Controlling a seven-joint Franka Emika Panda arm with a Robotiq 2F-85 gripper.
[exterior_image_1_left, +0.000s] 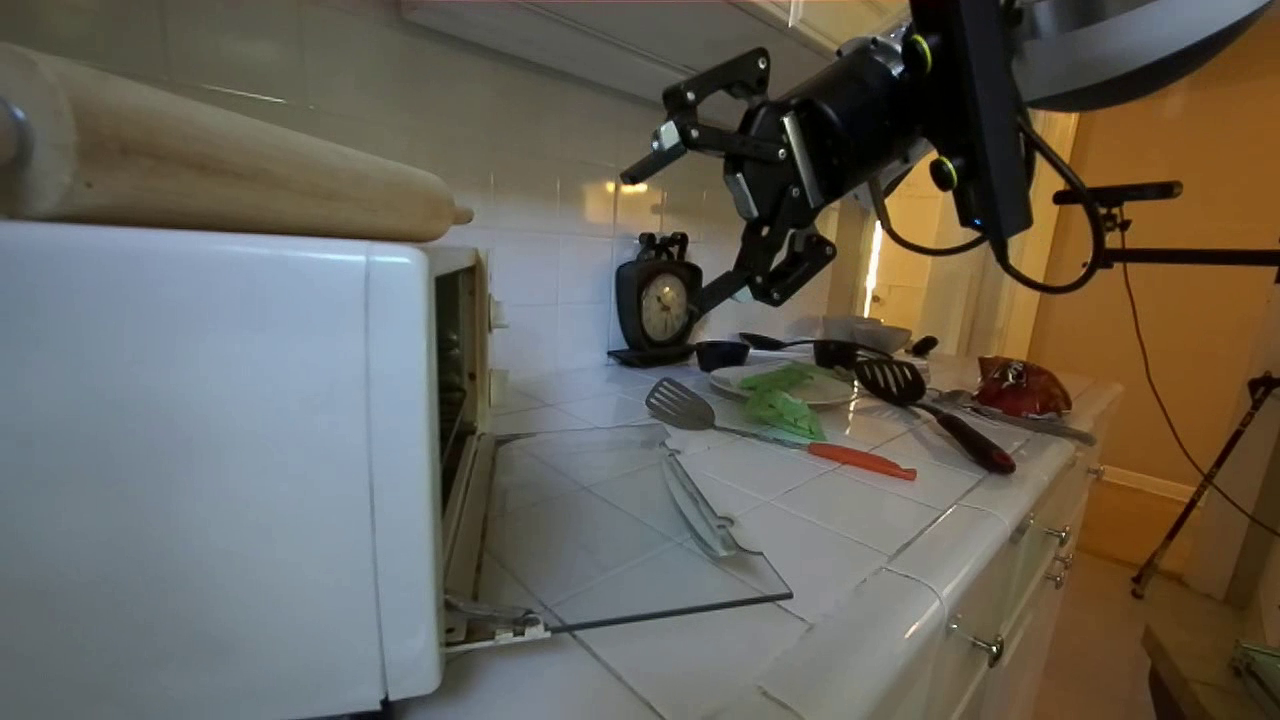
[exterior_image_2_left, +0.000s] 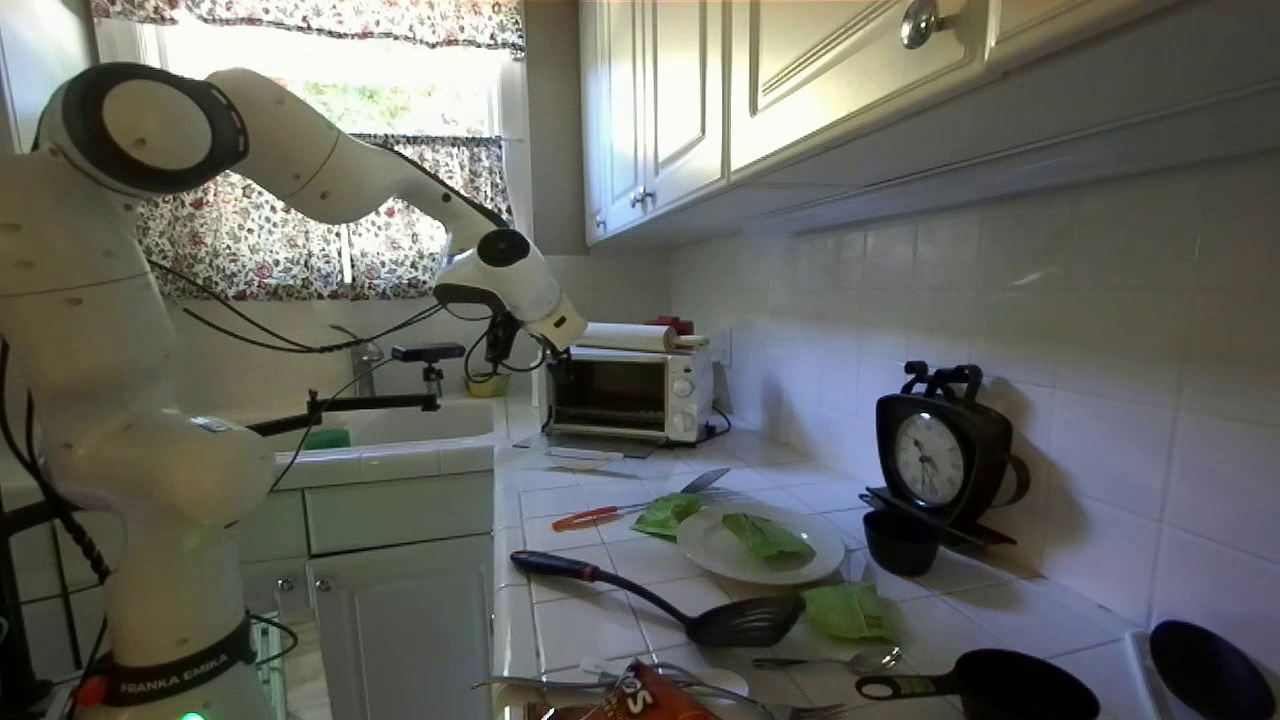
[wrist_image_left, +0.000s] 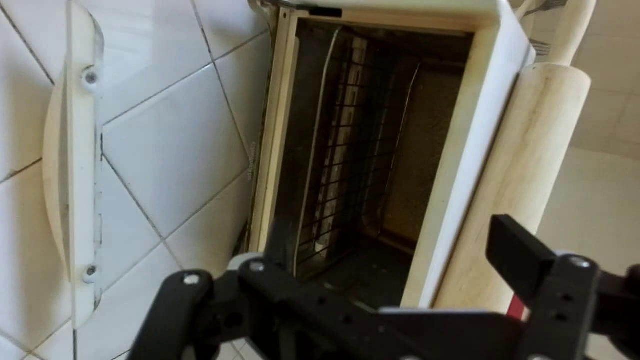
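Note:
My gripper (exterior_image_1_left: 672, 230) is open in the air, above and in front of the toaster oven, with nothing between its fingers. In the wrist view its dark fingers (wrist_image_left: 514, 255) spread wide across the lower part. Beyond them the white toaster oven (exterior_image_1_left: 216, 468) faces me, its glass door (exterior_image_1_left: 600, 528) lowered flat over the counter. A wire rack (wrist_image_left: 360, 138) shows in the dark, otherwise empty-looking inside. On top of the oven lies a wooden rolling pin (exterior_image_1_left: 252, 162).
Farther along the counter lie an orange-handled spatula (exterior_image_1_left: 858, 458), a black slotted turner (exterior_image_1_left: 978, 442), lettuce leaves (exterior_image_2_left: 849, 612) and a white plate (exterior_image_2_left: 708, 553). A black scale (exterior_image_1_left: 663, 302) stands by the wall. Cabinets (exterior_image_2_left: 672, 102) hang overhead.

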